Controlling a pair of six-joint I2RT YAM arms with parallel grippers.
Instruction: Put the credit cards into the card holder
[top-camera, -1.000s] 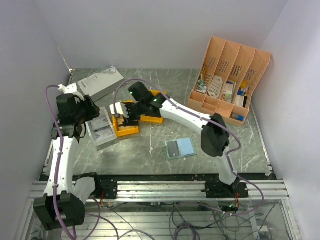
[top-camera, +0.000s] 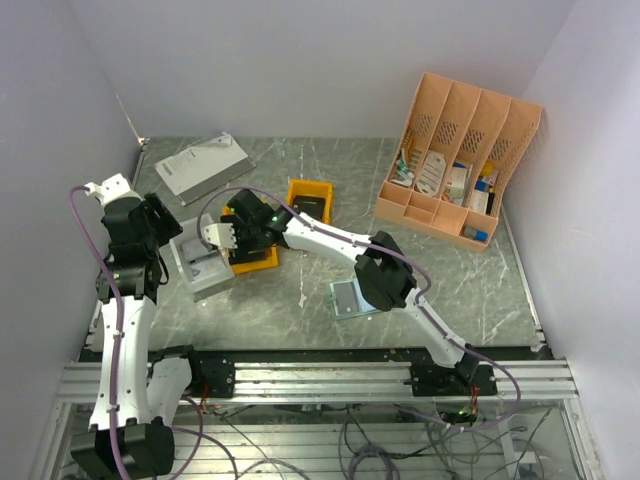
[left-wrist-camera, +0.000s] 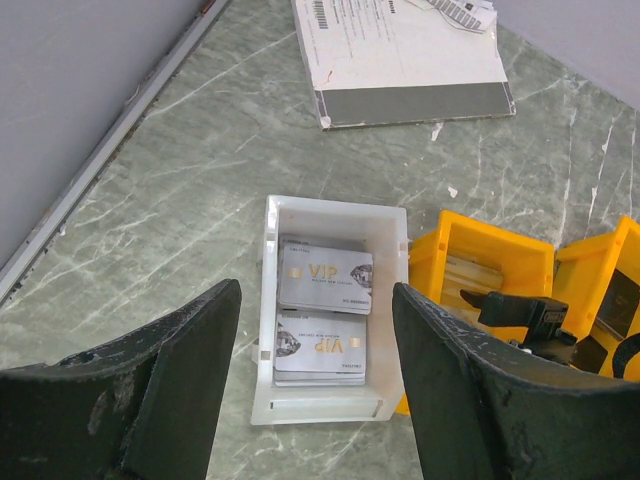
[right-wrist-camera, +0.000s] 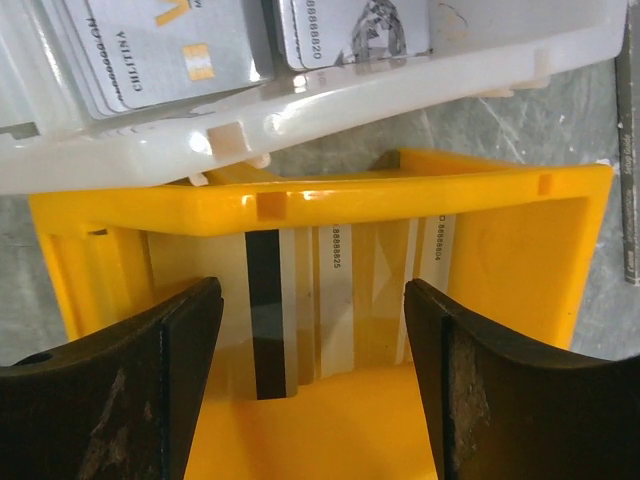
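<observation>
A white bin (left-wrist-camera: 390, 240) holds two stacks of silver VIP cards (left-wrist-camera: 325, 280). Above its near side, my left gripper hangs open, its fingers apart and empty. In the right wrist view, the front yellow bin (right-wrist-camera: 400, 195) contains several cards (right-wrist-camera: 335, 290) leaning in a row, one with a dark stripe. Over this yellow bin is my right gripper, also open, with the cards visible beyond its fingertips and none gripped. A flat folder (top-camera: 355, 298), grey and light blue, lies on the table, partly covered by the right arm.
Behind the front yellow bin stands a second yellow bin (top-camera: 311, 189). At the back left is a flat white box (top-camera: 203, 166). A peach organizer (top-camera: 450, 170) with stationery fills the back right. The table's right front is free.
My left gripper has drifted left, still over the white bin. The right arm has shifted left and forward toward the front yellow bin, its elbow now covering part of the folder.
</observation>
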